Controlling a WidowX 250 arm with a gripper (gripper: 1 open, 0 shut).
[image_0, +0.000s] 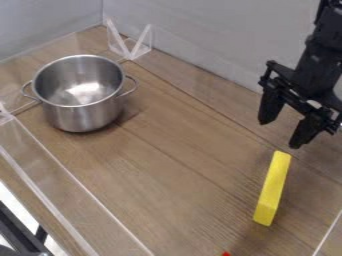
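Note:
My black gripper (297, 112) hangs at the right of the view, its fingers pointing down, apparently spread apart with nothing visible between them. Below it, a long yellow bar (273, 190) lies on the wooden table (160, 180), apart from the gripper.
A steel pot (79, 92) with two handles stands at the left. A clear plastic object (130, 42) sits by the back wall. The middle of the table is clear. A small red thing shows at the bottom edge.

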